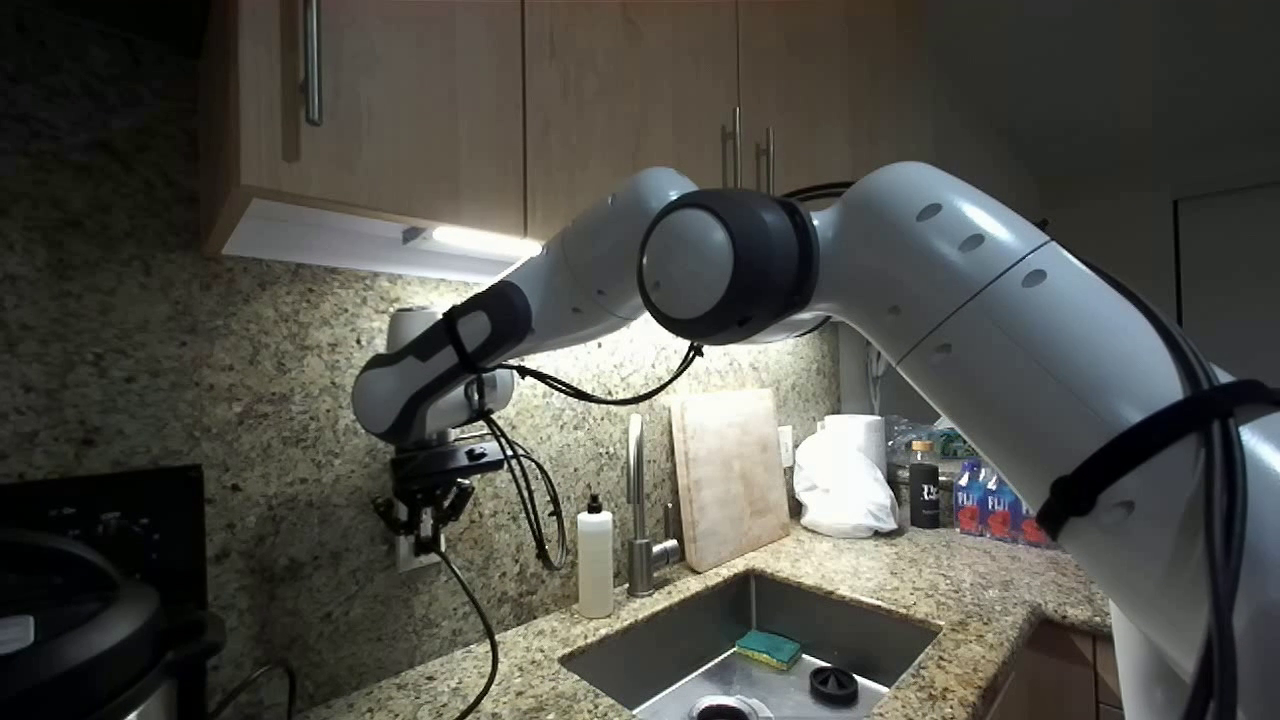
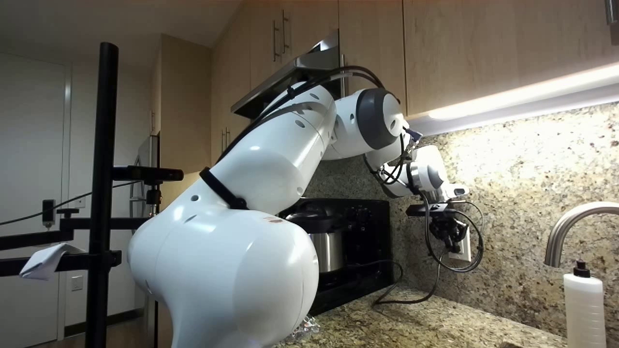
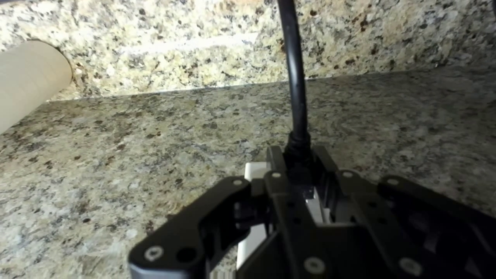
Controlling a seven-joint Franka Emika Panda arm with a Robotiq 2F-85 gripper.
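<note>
A black power cord (image 3: 293, 69) comes down to a dark plug (image 3: 298, 169) that sits between the fingertips of my gripper. The fingers are shut on the plug. Behind them is the white wall outlet (image 3: 251, 246), mostly covered by the fingers in the wrist view. In exterior view 1 the gripper (image 1: 422, 516) is right at the outlet (image 1: 410, 556), and the cord (image 1: 480, 612) hangs from it to the counter. Whether the plug's prongs are inside the outlet is hidden.
To the right stand a white bottle (image 1: 595, 562), a faucet (image 1: 637, 504) and a cutting board (image 1: 729, 478), with the sink (image 1: 752, 596) in front. A dark pressure cooker (image 1: 72, 624) is at the left. Granite backsplash (image 1: 288, 432) lies close around the gripper.
</note>
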